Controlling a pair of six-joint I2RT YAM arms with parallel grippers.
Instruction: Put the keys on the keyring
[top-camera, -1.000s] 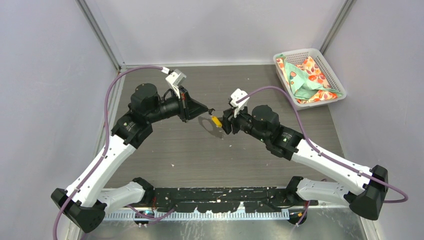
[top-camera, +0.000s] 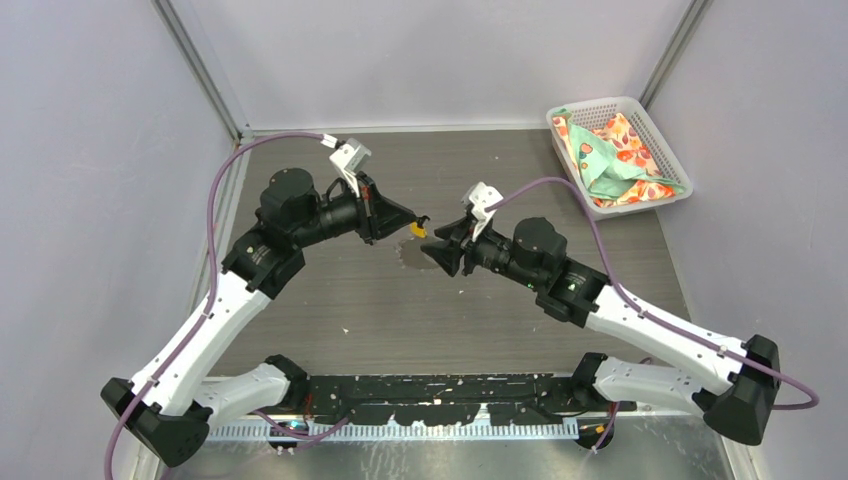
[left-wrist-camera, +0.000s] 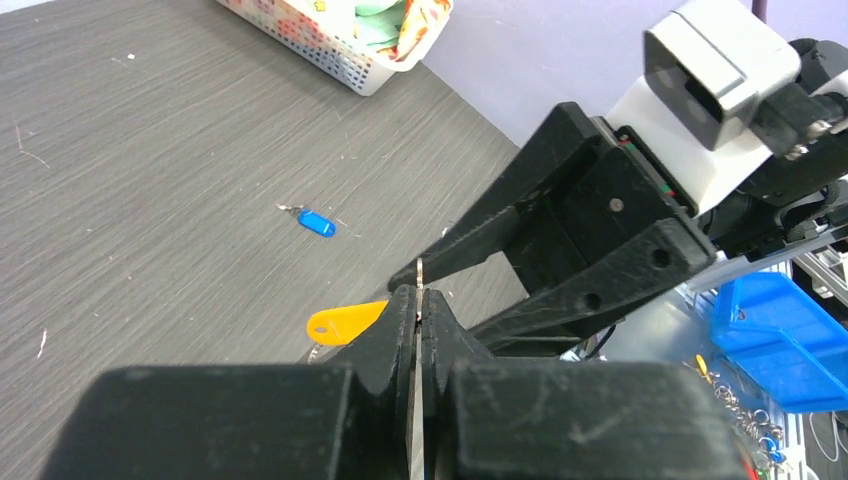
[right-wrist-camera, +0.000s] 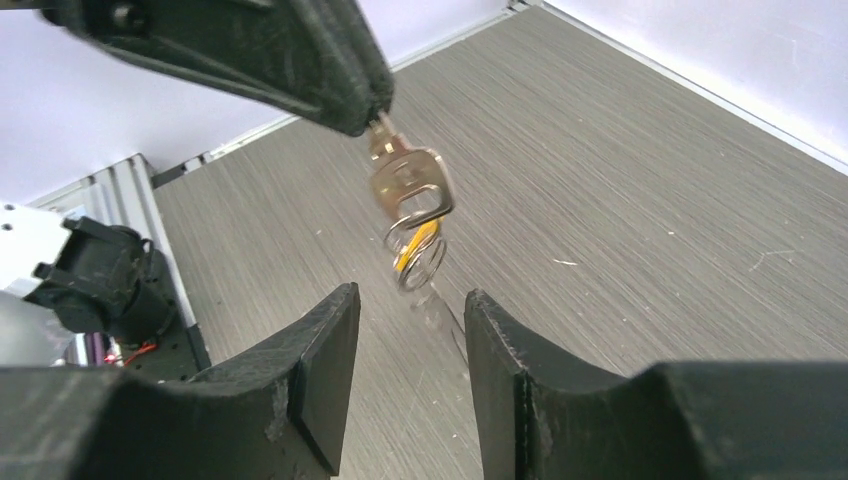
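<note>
My left gripper (top-camera: 416, 219) is shut on a thin metal key (right-wrist-camera: 410, 182), which sticks out past its fingertips. A wire keyring (right-wrist-camera: 423, 264) hangs at the end of the key, and a yellow tag (top-camera: 418, 231) dangles with it. In the left wrist view the yellow tag (left-wrist-camera: 343, 323) lies partly behind my left fingers. My right gripper is open, its fingers (right-wrist-camera: 335, 340) on either side of the hanging ring in view, nothing between them that I can see held. How the ring meets the key's hole is hard to make out.
A small blue-tagged key (left-wrist-camera: 316, 222) lies on the table. Towards the back right stands a white basket (top-camera: 655, 125) of cloths. In the left wrist view a blue tray (left-wrist-camera: 785, 335) and some loose metal pieces show at right. Most of the tabletop is bare.
The yellow tag has swung away from my right fingers, leftward and up below the left gripper. My right gripper has spread and shifted slightly. The left arm has stayed still.
</note>
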